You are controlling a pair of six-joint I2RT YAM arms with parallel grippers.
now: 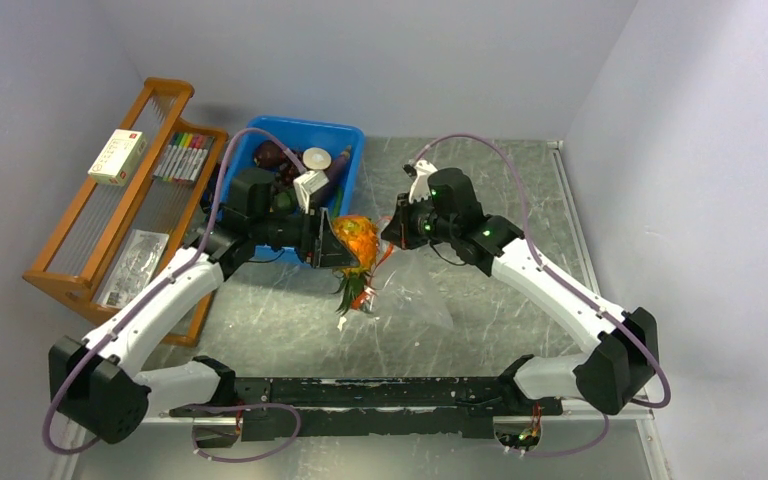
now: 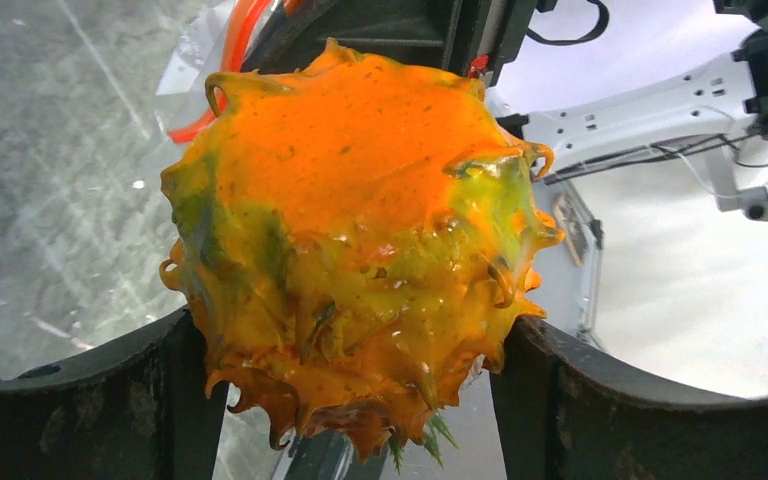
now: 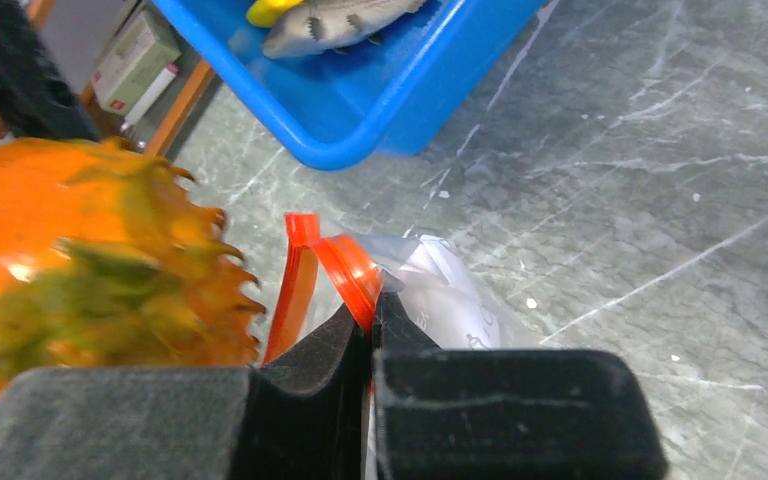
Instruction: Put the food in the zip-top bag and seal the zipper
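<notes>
An orange spiky pineapple toy (image 1: 355, 240) with green leaves is held by my left gripper (image 1: 325, 245); in the left wrist view the fruit (image 2: 350, 220) fills the space between the two dark fingers. My right gripper is shut on the orange-red zipper edge (image 3: 350, 260) of the clear zip bag (image 1: 410, 295), which hangs down beneath it toward the table. The fruit sits right beside the bag's mouth, its leaves hanging low along the bag's left side. Whether any of it is inside the bag is unclear.
A blue bin (image 1: 310, 133) with other food items stands at the back left. A wooden rack (image 1: 80, 255) with markers and a box is at the far left. The marble table (image 1: 520, 180) is clear at the right and front.
</notes>
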